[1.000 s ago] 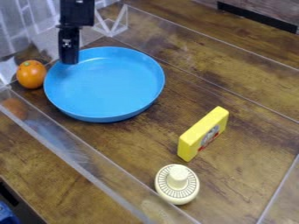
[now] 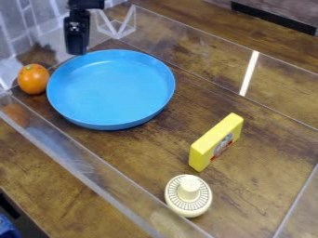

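Note:
My black gripper (image 2: pixel 77 39) hangs at the upper left, just above and behind the back-left rim of a large blue plate (image 2: pixel 110 91); its fingers are dark and small, with nothing visible held. An orange tomato-like fruit (image 2: pixel 33 80) sits left of the plate, close to its rim. A yellow box (image 2: pixel 214 141) with a printed side stands at the right, and a cream round object with a knob (image 2: pixel 189 195) lies near the bottom.
The wooden table (image 2: pixel 267 121) is mostly clear on the right. A transparent wall or edge runs diagonally along the lower left, and another borders the back left.
The gripper has shifted up and back from its earlier position over the plate's back rim. The plate, fruit, box and cream object are unmoved.

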